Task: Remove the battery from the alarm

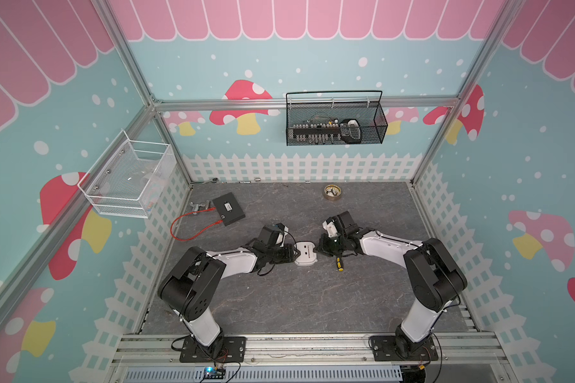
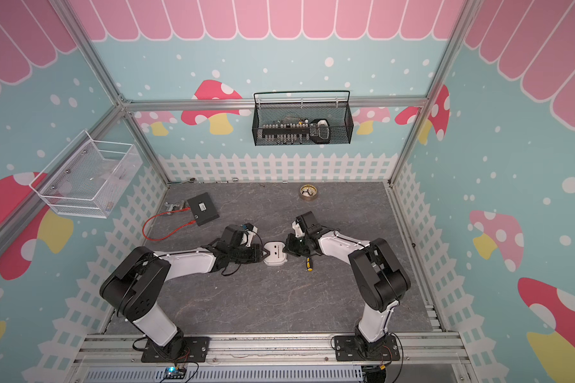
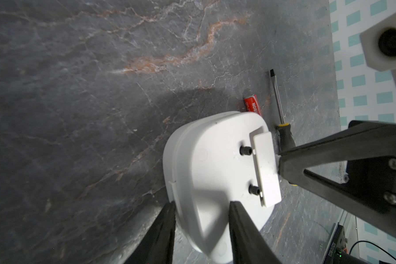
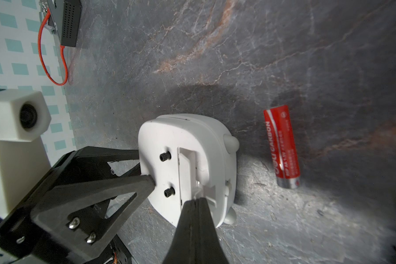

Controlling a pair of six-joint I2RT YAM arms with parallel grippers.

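A white alarm (image 1: 305, 253) sits between my grippers on the table. In the left wrist view, my left gripper has its fingers apart at one end of the alarm's body (image 3: 206, 162); whether they grip it is unclear. My right gripper is shut, its fingertips at the alarm's slotted compartment (image 4: 204, 169), beside a narrow white flap (image 4: 187, 171); nothing shows held. A red battery (image 4: 282, 143) lies loose on the table beside the alarm.
A yellow-black screwdriver (image 1: 340, 264) lies by the right gripper. A dark box (image 1: 230, 208) with red cable is at back left, a round container (image 1: 332, 192) at back centre. Baskets hang on the walls. The front table is clear.
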